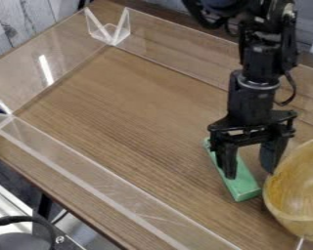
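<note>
My black gripper (246, 148) stands open over a flat green rectangular object (238, 187) on the wooden table, right of centre. One finger hangs at the green object's upper part, the other off to its right. I cannot tell whether they touch it.
A yellow bowl (297, 209) sits at the lower right, close beside the green object. The middle and left of the wooden tabletop (126, 107) are clear, with clear plastic guards at its edges. A black round item lies at the bottom left corner.
</note>
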